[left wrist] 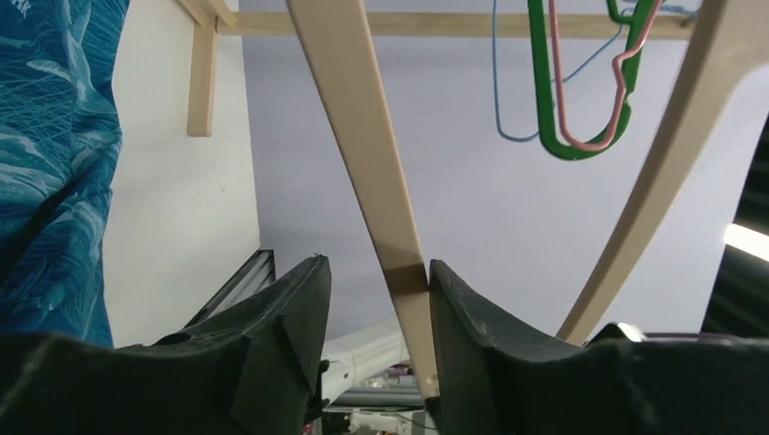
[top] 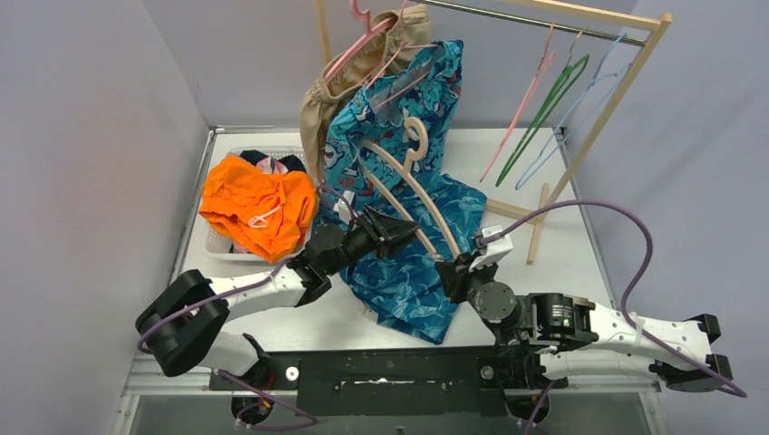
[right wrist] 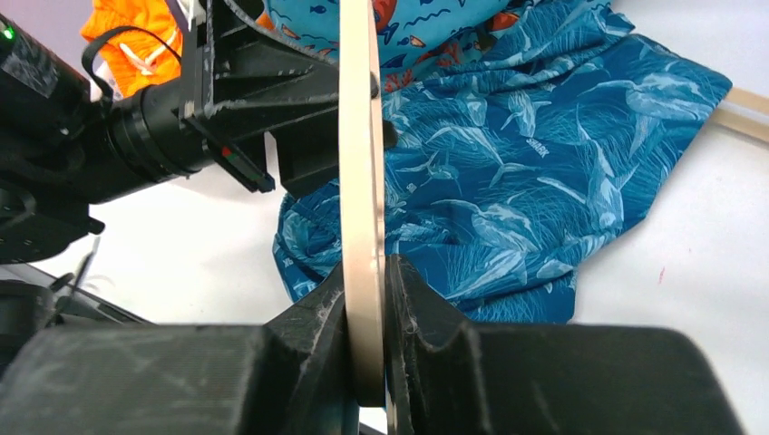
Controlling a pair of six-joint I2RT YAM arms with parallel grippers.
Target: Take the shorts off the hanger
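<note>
A beige hanger (top: pixel 433 210) is held aloft above the table, its hook (top: pixel 415 136) towards the rack. My right gripper (top: pixel 451 265) is shut on one end of it, and in the right wrist view the hanger bar (right wrist: pixel 356 154) rises from between the fingers. My left gripper stands part open around the other bar (left wrist: pixel 385 190), which lies close to one finger (left wrist: pixel 446 299); a gap shows on the other side. Blue shark-patterned shorts (right wrist: pixel 517 172) lie spread on the table below, apart from the hanger.
Tan shorts (top: pixel 316 122) and teal patterned shorts (top: pixel 444 86) hang on the rack (top: pixel 594 13) at the back. Empty pink, green (top: pixel 549 109) and blue hangers hang at right. Orange shorts (top: pixel 249 204) fill a white basket (top: pixel 222 246) at left.
</note>
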